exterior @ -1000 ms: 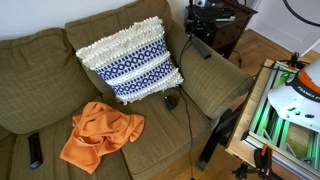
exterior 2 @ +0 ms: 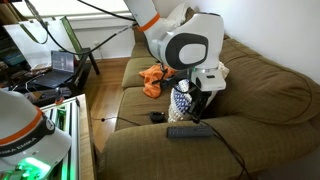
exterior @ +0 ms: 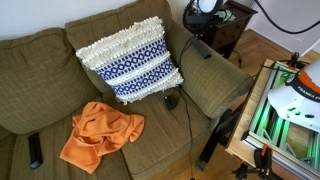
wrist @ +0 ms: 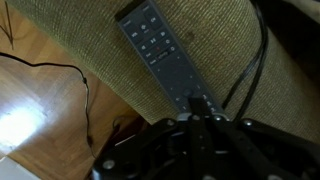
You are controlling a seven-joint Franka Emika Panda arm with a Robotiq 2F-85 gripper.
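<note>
A dark grey remote control (wrist: 160,45) with rows of buttons lies diagonally on the olive-brown sofa armrest in the wrist view. My gripper appears shut at its near end, covering part of the remote; nothing shows between the fingers. In exterior view 2 the white arm (exterior 2: 190,50) reaches down over the armrest, with the gripper (exterior 2: 197,106) just behind and above the remote (exterior 2: 190,131). Whether the fingertips touch it, I cannot tell. From exterior view 1 the remote (exterior: 203,48) shows small on the armrest.
A blue-and-white cushion (exterior: 138,65) leans on the sofa back, an orange cloth (exterior: 102,133) lies on the seat, and another dark remote (exterior: 36,150) sits at far left. A black cable (wrist: 262,50) crosses the armrest beside the remote. Bare wooden floor (wrist: 50,110) lies past its edge.
The arm's end above the armrest has shifted slightly, with more of its white part now in exterior view 1. The cushion, cloth and seat look unchanged.
</note>
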